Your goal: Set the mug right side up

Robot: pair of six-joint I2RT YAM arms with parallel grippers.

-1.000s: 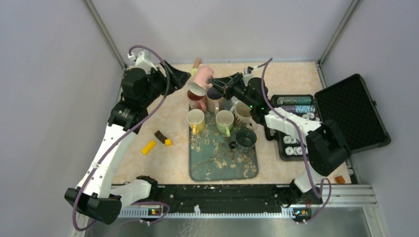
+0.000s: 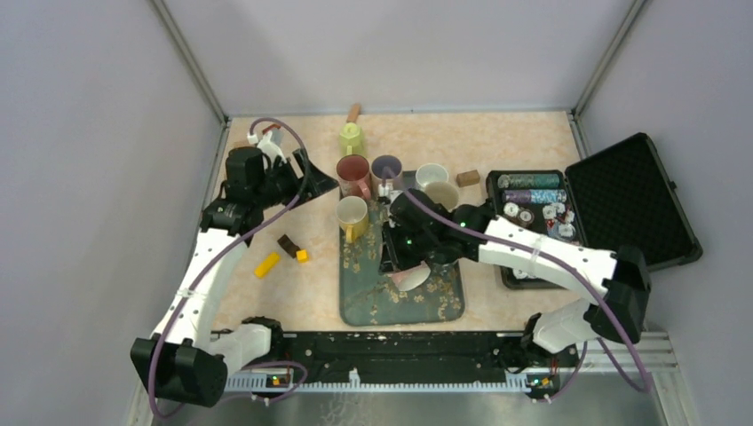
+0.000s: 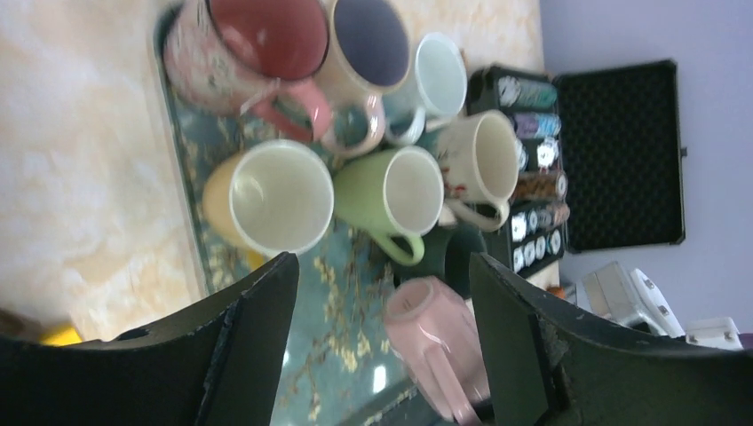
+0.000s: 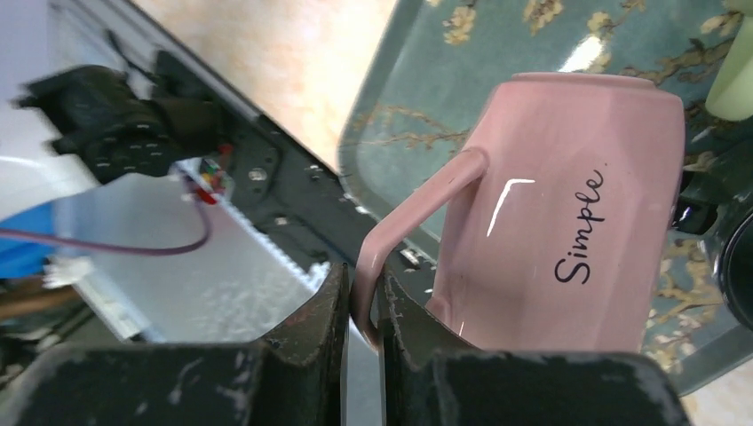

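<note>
The pink mug [image 4: 568,213] with "Simple" on it hangs low over the front of the green tray [image 2: 364,302], its handle between the shut fingertips of my right gripper. In the top view the right arm mostly covers it, a pale part [image 2: 411,277] showing. In the right wrist view its handle faces the gripper, beside a dark mug [image 4: 737,266]. My left gripper stands open above the left side of the cluster of mugs, nothing between its fingers.
Several mugs crowd the tray's back half, including a yellow one [image 2: 352,215]. An open black case [image 2: 632,200] stands at the right. Small blocks [image 2: 266,264] lie left of the tray, whose front left is clear.
My right gripper has brought the pink mug from the back, above the other mugs, down and forward over the tray's front. The left arm has shifted slightly toward the front and right.
</note>
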